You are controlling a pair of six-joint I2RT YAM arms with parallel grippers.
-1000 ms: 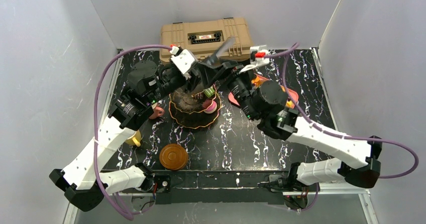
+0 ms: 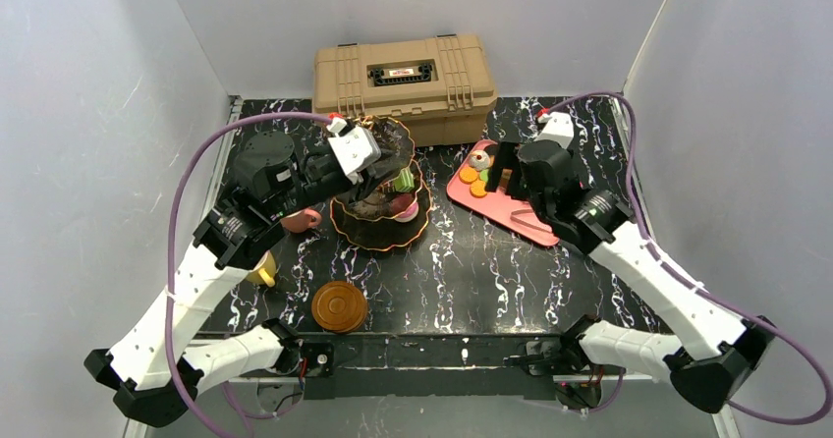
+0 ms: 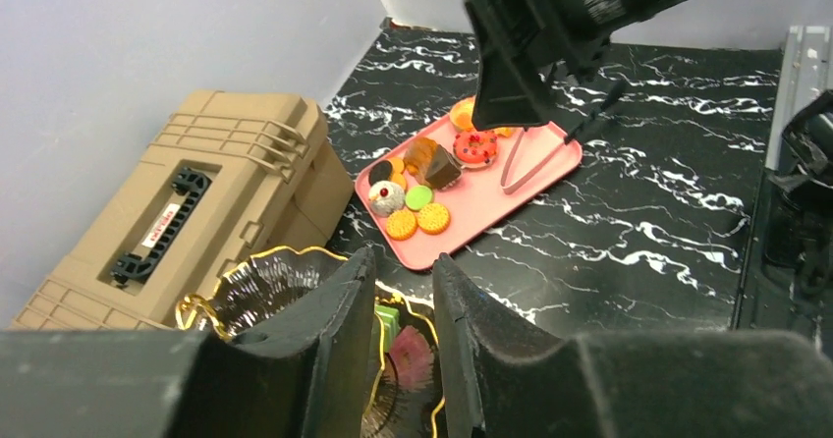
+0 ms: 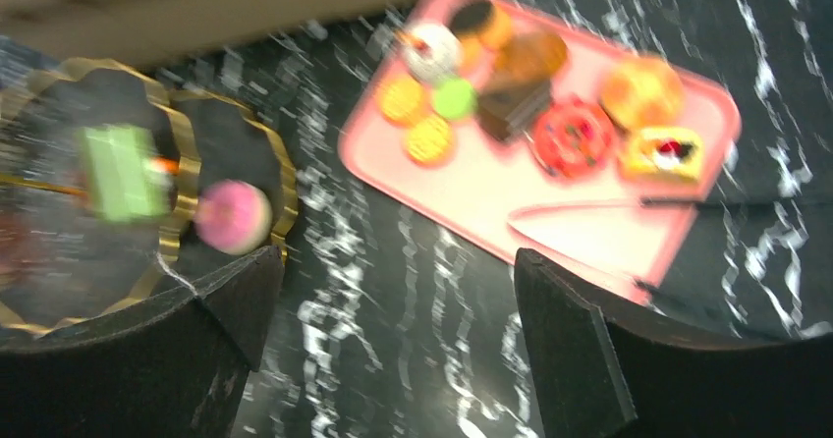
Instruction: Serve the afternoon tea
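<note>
My left gripper is partly open above the gold-edged, dark tiered stand (image 2: 381,245), nothing between its fingers. On the stand show a green piece (image 2: 404,180) and a pink piece (image 4: 233,217). Over the pink tray (image 4: 472,202), to the right, my right gripper is wide open and empty. Tongs (image 4: 575,205) with dark handles lie across the tray's right part. Toy foods on the tray include a white figure (image 4: 430,52), a brown block (image 4: 512,109), a red ring (image 4: 572,138) and orange rounds (image 4: 428,139).
A tan toolbox (image 2: 405,70) stands behind the stand. Left of the stand are a pink cup (image 2: 302,221) and a yellow cup (image 2: 262,270). A brown round lid (image 2: 339,306) lies in front. The marble table's front middle is clear.
My right arm has swung right, from close beside the left gripper to over the tray. A dark stick-like piece seen left of the tray is gone from there. The left gripper has shifted slightly.
</note>
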